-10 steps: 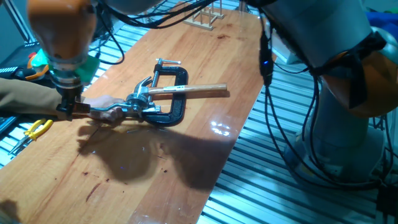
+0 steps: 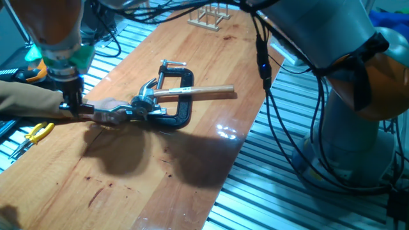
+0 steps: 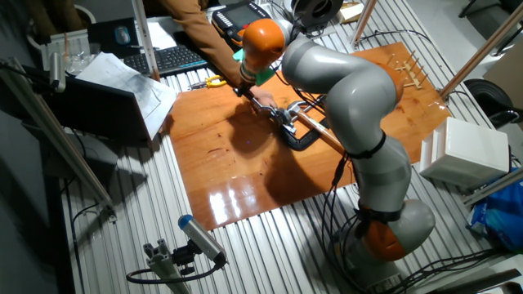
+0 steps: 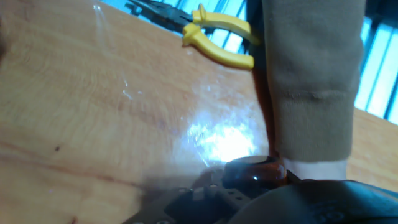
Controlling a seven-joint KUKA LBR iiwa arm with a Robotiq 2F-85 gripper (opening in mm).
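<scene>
My gripper (image 2: 74, 112) is low over the table's left side, close against a person's hand (image 2: 110, 111). That hand is around a metal tool (image 2: 132, 113) which reaches toward a black C-clamp (image 2: 185, 108). A hammer with a wooden handle (image 2: 214, 89) lies across the clamp, its head at the tool. In the wrist view, a glossy brown rounded end (image 4: 256, 169) sits against the dark gripper parts, beside the person's brown sleeve (image 4: 314, 106). Whether the fingers are closed around that end is hidden.
Yellow-handled pliers (image 2: 39, 133) lie at the table's left edge. A small wooden frame (image 2: 209, 18) stands at the far end. The person's arm (image 3: 198, 37) reaches in over the edge beside my arm. The table's near part (image 2: 134, 198) is clear.
My arm's orange wrist joint has shifted left and slightly up, while the gripper stays beside the hand. Arm cables have swung left. Clamp and hammer look unmoved.
</scene>
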